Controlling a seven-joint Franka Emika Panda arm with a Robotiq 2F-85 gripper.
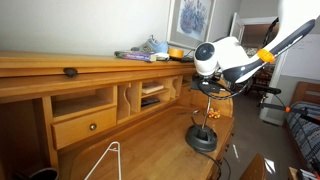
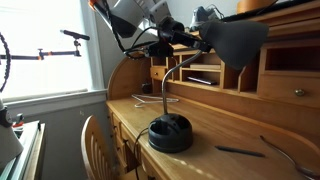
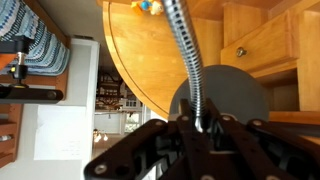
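Note:
A desk lamp has a round black base standing on the wooden desk and a dark shade up high in exterior view 2. Between them curves its thin grey gooseneck. Close to the shade, my gripper is at the upper neck. In the wrist view the ribbed gooseneck runs down between the fingers of my gripper, which is shut on it. Behind the neck is a dark round lamp part; whether it is base or shade I cannot tell.
Shelves and a drawer line the desk's back. A bent white wire lies on the desktop, which has clear room left of the lamp. A wooden chair stands near the desk's front. Orange objects sit beyond the lamp.

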